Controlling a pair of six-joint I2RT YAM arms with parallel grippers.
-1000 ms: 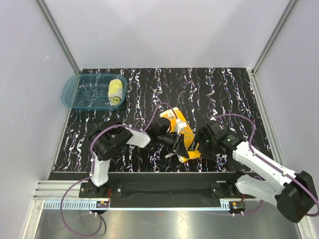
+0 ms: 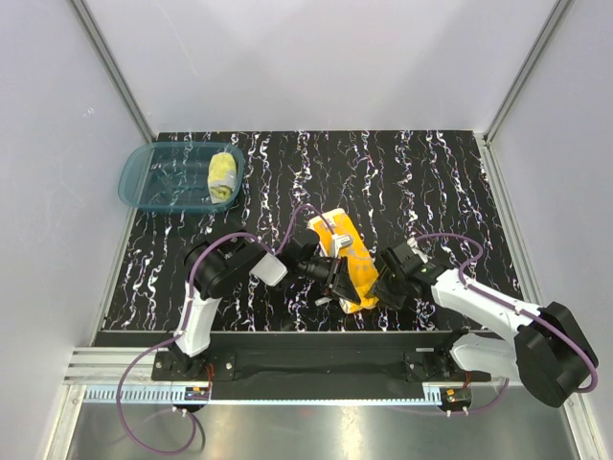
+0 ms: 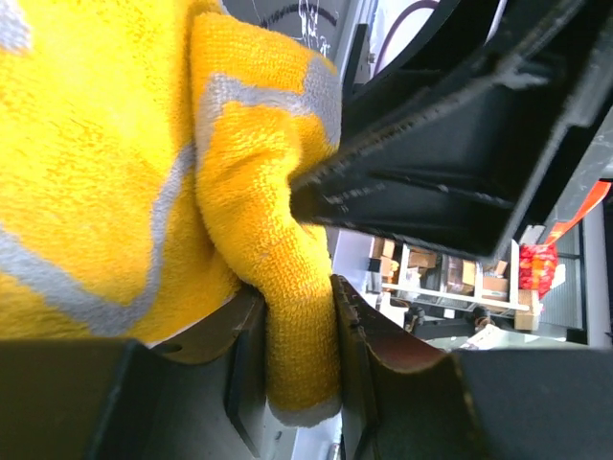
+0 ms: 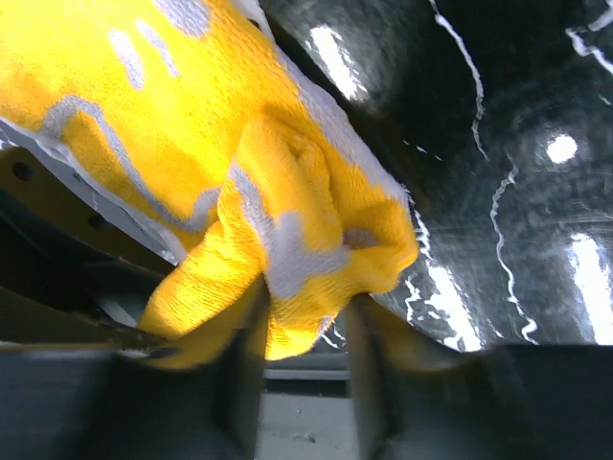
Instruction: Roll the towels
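An orange towel with grey stripes (image 2: pixel 347 244) lies lengthwise near the front middle of the table, its near end folded and bunched. My left gripper is shut on a fold of the towel (image 3: pixel 259 172) at that near end. At the other near corner, my right gripper is partly open, with the bunched towel end (image 4: pixel 297 240) reaching between its blurred fingers. A clear gap shows below the cloth there. In the top view the two grippers stand close together, and the arms hide part of the near edge.
At the back left stands a teal bin (image 2: pixel 158 196) with a rolled yellow towel (image 2: pixel 222 175) inside. The dark marbled table (image 2: pixel 412 192) is bare behind and to the right of the orange towel. Its front edge lies close to the grippers.
Over the last second my left gripper has shifted slightly to the left. My right gripper has swung down and in against the towel's near right corner.
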